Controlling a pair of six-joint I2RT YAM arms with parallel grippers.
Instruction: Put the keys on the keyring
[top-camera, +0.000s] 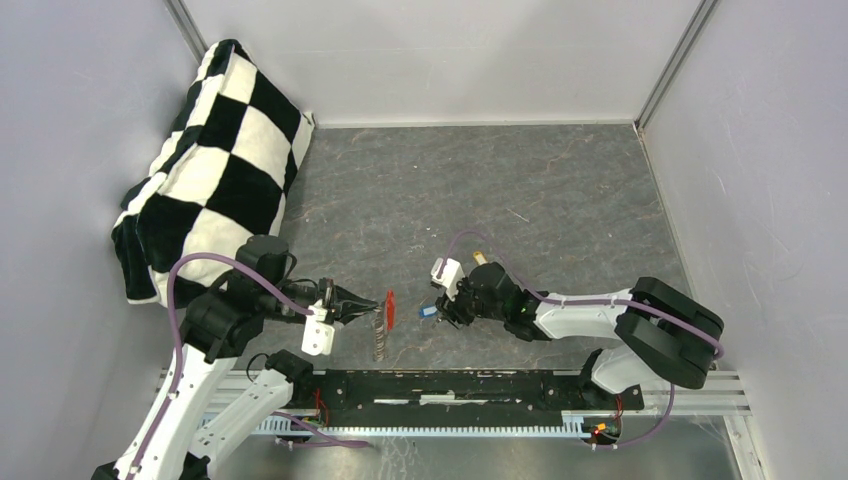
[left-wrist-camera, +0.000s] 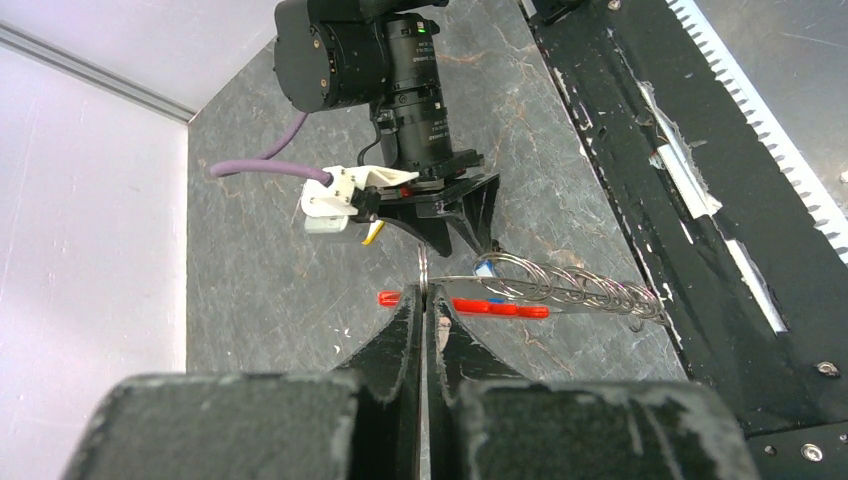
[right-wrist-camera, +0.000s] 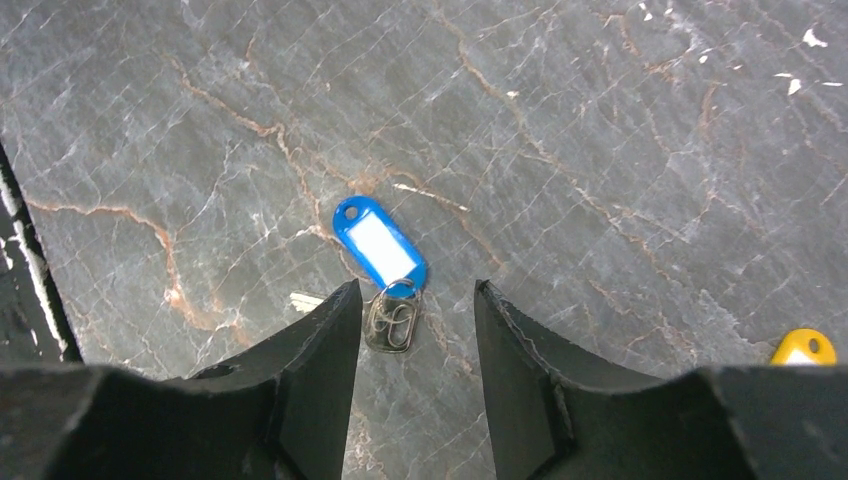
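In the left wrist view my left gripper is shut on the wire of the metal keyring (left-wrist-camera: 560, 284), a coiled loop that hangs off to the right. A long, thin red strip shows by the keyring. Over the table my right gripper is open, its fingers apart. Below and between those fingers in the right wrist view lies a key (right-wrist-camera: 390, 328) with a small ring and a blue tag (right-wrist-camera: 380, 243), flat on the table. A yellow tag (right-wrist-camera: 803, 347) shows at the right edge.
The black-and-white checkered cushion (top-camera: 215, 170) leans at the left wall. A black rail (top-camera: 440, 398) runs along the table's front edge. The back and right of the grey table (top-camera: 450, 180) are clear.
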